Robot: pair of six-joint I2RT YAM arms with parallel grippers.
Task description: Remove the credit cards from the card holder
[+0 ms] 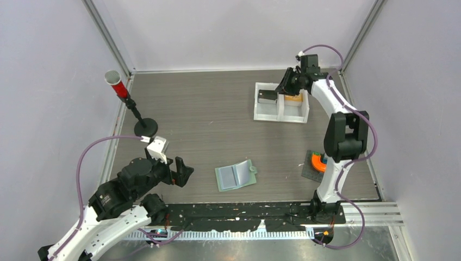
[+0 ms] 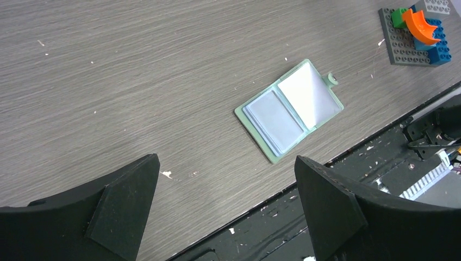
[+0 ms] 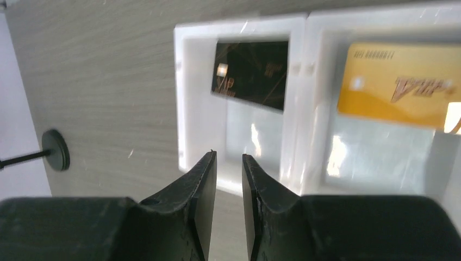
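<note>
A pale green card holder (image 1: 236, 175) lies opened out flat on the table, its clear pockets (image 2: 274, 122) pale, with no dark or gold card showing in them. In the white two-part tray (image 1: 280, 120), a black card (image 3: 251, 70) lies in the left compartment and a gold card (image 3: 397, 84) in the right one. My right gripper hangs over the tray's far side, its tips parted by a narrow gap with nothing between. Well left of the holder, above the table, my left gripper is wide open and empty.
A black stand (image 1: 145, 127) with a red and white cup on top is at the left. A grey brick plate with an orange piece (image 1: 318, 162) sits at the right, near that arm. Bare table fills the middle.
</note>
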